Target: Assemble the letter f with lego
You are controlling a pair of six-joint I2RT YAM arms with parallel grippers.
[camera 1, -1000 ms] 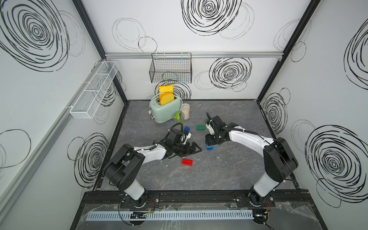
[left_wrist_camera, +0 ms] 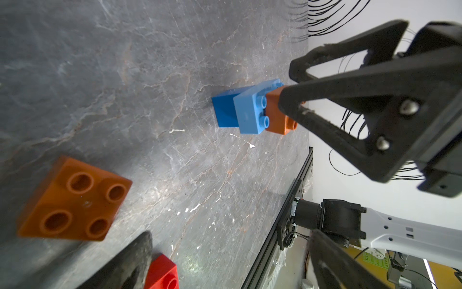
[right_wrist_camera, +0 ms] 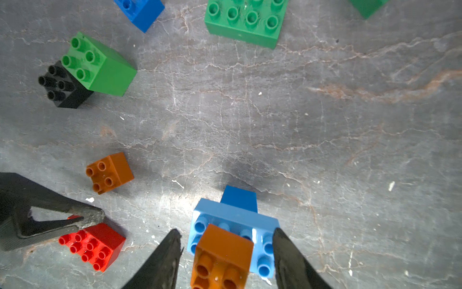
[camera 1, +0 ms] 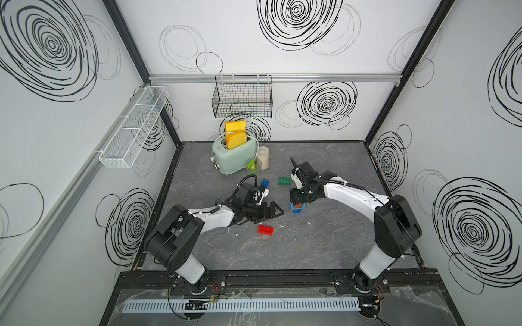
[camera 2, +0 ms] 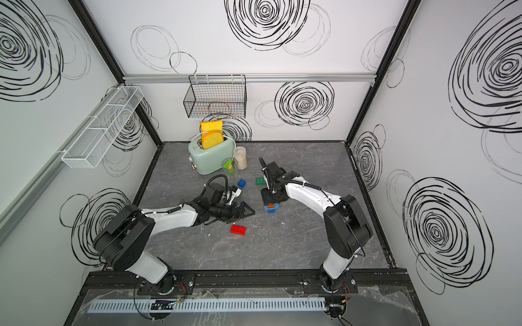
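Observation:
In the right wrist view, an orange brick (right_wrist_camera: 224,245) sits on the studs of a wide light blue brick (right_wrist_camera: 235,218), which rests on a darker blue brick (right_wrist_camera: 239,198). The stack stands upright on the table. My right gripper is open, its fingers (right_wrist_camera: 161,262) spread either side of the orange brick and clear of it. My left gripper hangs open to the left of the stack with nothing held. A second orange brick (left_wrist_camera: 74,200) and a red brick (left_wrist_camera: 162,273) lie on the table near it.
Farther back lie a green brick (right_wrist_camera: 247,19), a taller light green brick (right_wrist_camera: 108,67), a black brick (right_wrist_camera: 65,85) and a small blue brick (right_wrist_camera: 141,10). A toaster (camera 1: 235,156) and a cup (camera 1: 263,157) stand at the back. The front right table is clear.
My right gripper has drawn slightly left and back, so more of the orange and blue stack shows below it. The left arm has barely shifted left.

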